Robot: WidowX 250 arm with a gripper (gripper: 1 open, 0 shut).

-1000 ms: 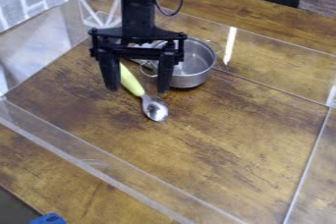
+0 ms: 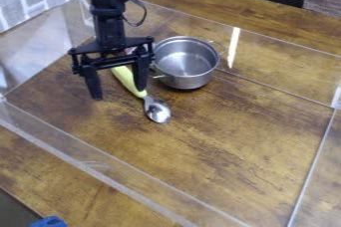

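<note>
My black gripper (image 2: 115, 70) hangs open at the upper left, over a spoon with a pale yellow-green handle (image 2: 128, 78) whose shiny silver bowl (image 2: 159, 111) points toward the front. Part of the handle is hidden behind the gripper. Just right of the gripper sits a steel pot (image 2: 188, 60), upright on the wooden table (image 2: 226, 151). I cannot tell whether the fingers touch anything.
Clear panels edge the work area on the left, front and right. A small blue object (image 2: 47, 221) lies at the bottom left corner. The table's right and front parts are clear.
My gripper has moved left, away from the pot, which is now less covered. The spoon and pot look unmoved.
</note>
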